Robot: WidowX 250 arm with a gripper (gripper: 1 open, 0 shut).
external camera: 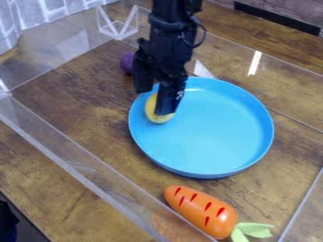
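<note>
My black gripper (161,80) is open, lowered over a yellow object (159,110) on the left side of a blue plate (214,142); its fingers partly hide that object. An orange toy carrot (198,210) with green leaves lies below the plate. A purple object (127,62) is partly hidden behind the gripper at the upper left.
The wooden surface (76,123) is clear to the left of the plate. Clear plastic-looking edges run along the left, bottom and right.
</note>
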